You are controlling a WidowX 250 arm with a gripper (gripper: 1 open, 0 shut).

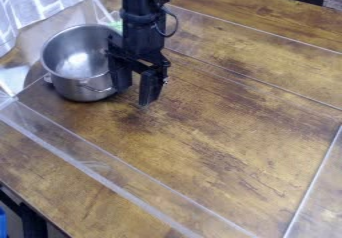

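A large steel pot (pixel 75 58) with side handles stands on the wooden table at the upper left. My black gripper (pixel 134 82) is low at the pot's right side, its fingers beside the rim and the near handle. Whether the fingers are open or shut, or touch the pot, is hard to tell against the dark arm.
The wooden table (pixel 241 122) is clear to the right and in front. Transparent panels edge it at the left and lower right. A white cloth or curtain (pixel 34 7) hangs at the back left.
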